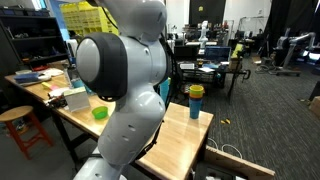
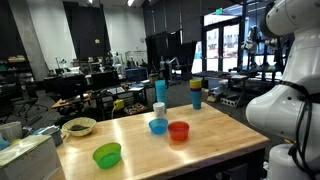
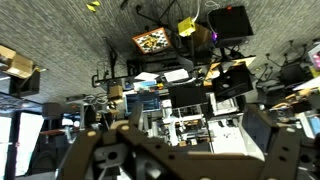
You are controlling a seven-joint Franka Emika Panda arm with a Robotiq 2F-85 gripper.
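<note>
On the wooden table in exterior view 2 are a green bowl (image 2: 107,155), a blue bowl (image 2: 158,126) and a red bowl (image 2: 179,131). A white cup (image 2: 159,108) stands behind the blue bowl. Toward the table's far end, a yellow-topped blue container (image 1: 196,103) stands upright. My gripper is open in the wrist view, its dark fingers wide apart at the lower left and right. Nothing sits between them; the camera looks out over the room and floor, with no tabletop objects in sight. In exterior view 1 the arm hides the blue and red bowls.
A tan basket (image 2: 78,126) and a white box (image 2: 30,160) occupy the table's other end. A wooden-topped stool (image 1: 16,114) with red-orange legs stands beside the table in exterior view 1. Bare tabletop (image 1: 180,140) shows around the yellow-topped container.
</note>
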